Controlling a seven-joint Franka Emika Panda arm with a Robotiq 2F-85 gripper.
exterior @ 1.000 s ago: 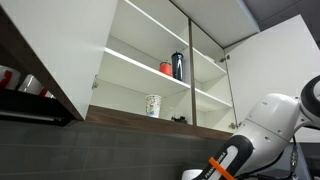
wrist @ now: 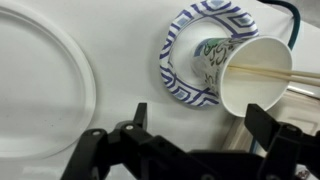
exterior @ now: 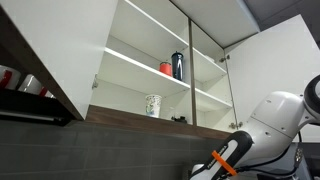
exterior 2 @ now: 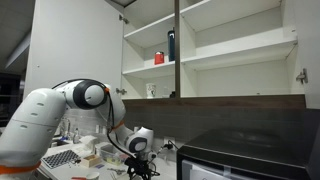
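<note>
In the wrist view my gripper is open, its two dark fingers wide apart at the bottom of the picture with nothing between them. Just beyond it a patterned paper cup (wrist: pixel 252 78) leans with its mouth facing the camera, and pale wooden sticks (wrist: pixel 275 73) lie inside it. The cup overlaps a white plate with a blue patterned rim (wrist: pixel 177 80). To the left lies a large plain white plate (wrist: pixel 40 85). In the second exterior view the gripper (exterior 2: pixel 140 172) is low over the counter; its fingertips are hard to make out there.
Above the counter are open white cabinet shelves holding a red container (exterior: pixel 165 68), a dark bottle (exterior: pixel 178 66) and a patterned cup (exterior: pixel 153 106). A black microwave (exterior 2: pixel 245 145) stands right of the arm. Left of it are a drying mat (exterior 2: pixel 62 158) and a sink area.
In the first exterior view the arm's wrist end has shifted slightly and turned over the last second, staying low by the counter. The shelves and their contents look the same.
</note>
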